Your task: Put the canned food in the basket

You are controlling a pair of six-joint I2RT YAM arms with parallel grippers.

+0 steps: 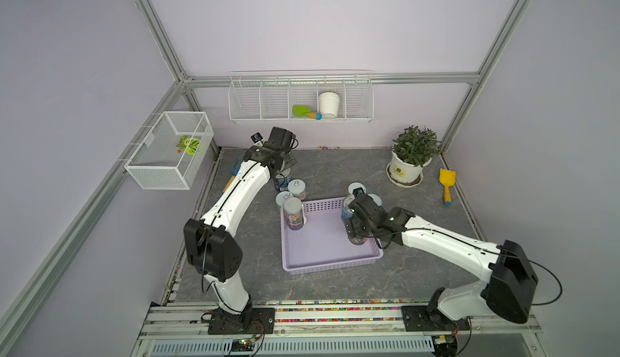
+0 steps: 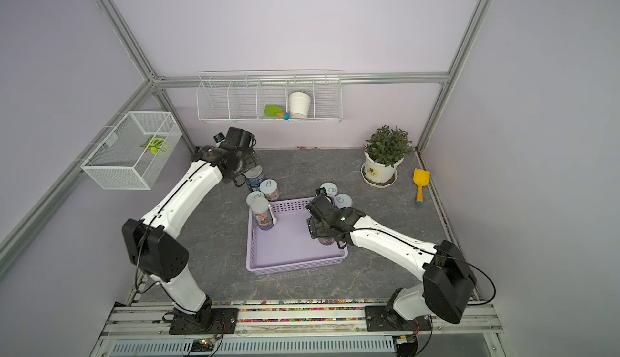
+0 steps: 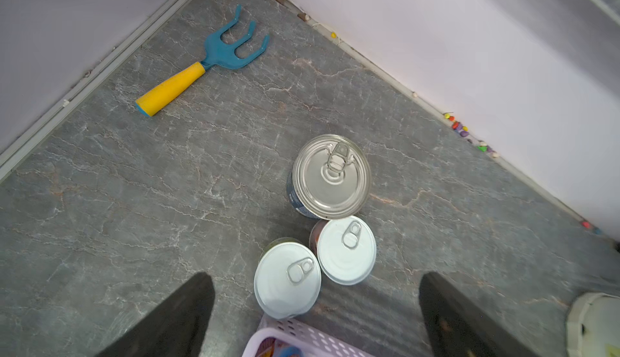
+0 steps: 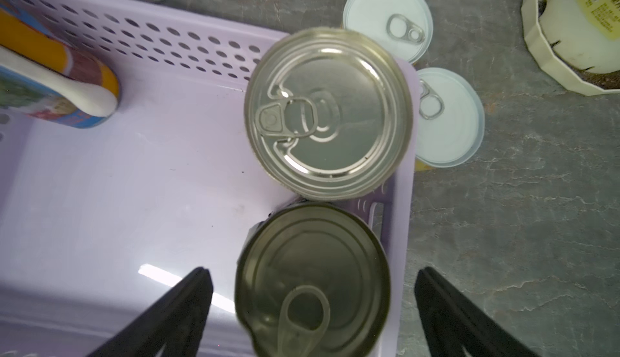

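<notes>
The lilac basket (image 1: 323,247) holds a tall can (image 1: 293,213) at its left and two cans at its right (image 4: 328,112). My right gripper is open around the nearer right can; whether the fingers touch it is unclear. My left gripper hangs open over the left side of the table, where a silver can (image 3: 329,176) and two smaller white-lidded cans (image 3: 345,250) stand outside the basket. Two more cans (image 4: 387,17) stand outside its back right corner.
A potted plant (image 1: 405,163) and yellow shovel (image 1: 447,179) are at the right. A blue rake (image 3: 222,53) lies at the back left. Wire baskets (image 1: 168,169) hang on the walls. The table's front corners and back middle are fairly clear.
</notes>
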